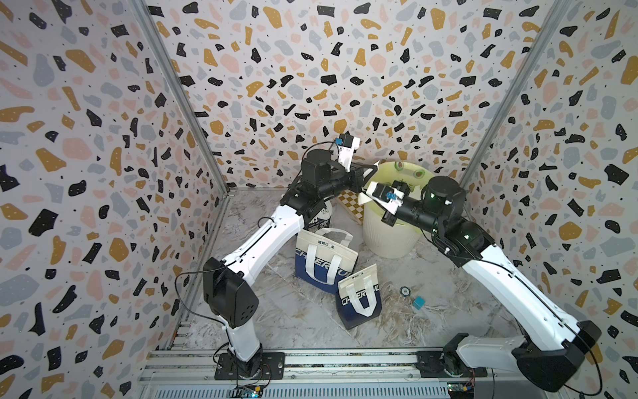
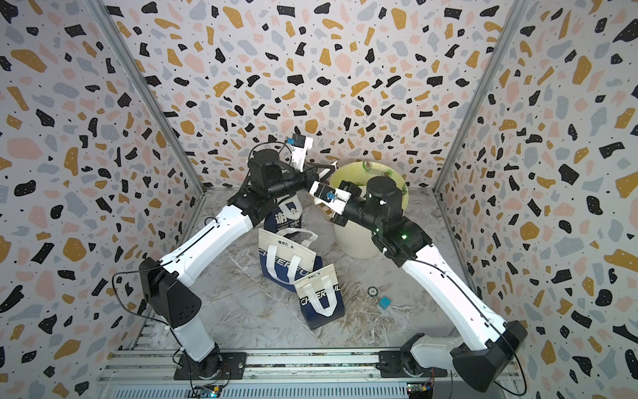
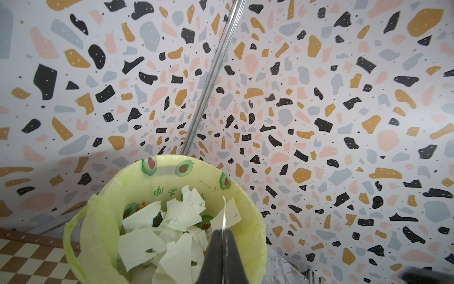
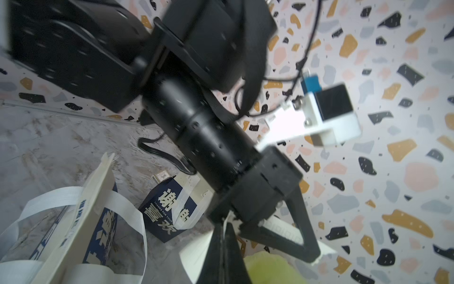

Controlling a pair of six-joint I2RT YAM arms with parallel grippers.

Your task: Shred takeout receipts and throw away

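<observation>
Both grippers meet over the bin [image 1: 392, 236], which has a pale green liner [image 3: 104, 227] full of torn white paper pieces [image 3: 179, 213]. My left gripper is shut on a thin white paper, seen edge-on above its fingertips. My right gripper is shut, with a white paper [image 4: 194, 255] at its fingertips, close to the left gripper. In the top views my right wrist hides part of the left gripper's fingers and the bin's contents.
Several navy-and-cream bags [image 1: 319, 269] stand left and in front of the bin. A small round object [image 1: 404, 291] and a blue square [image 1: 418, 302] lie on the marble floor to the right. A checkered board [image 3: 33, 265] lies beside the bin.
</observation>
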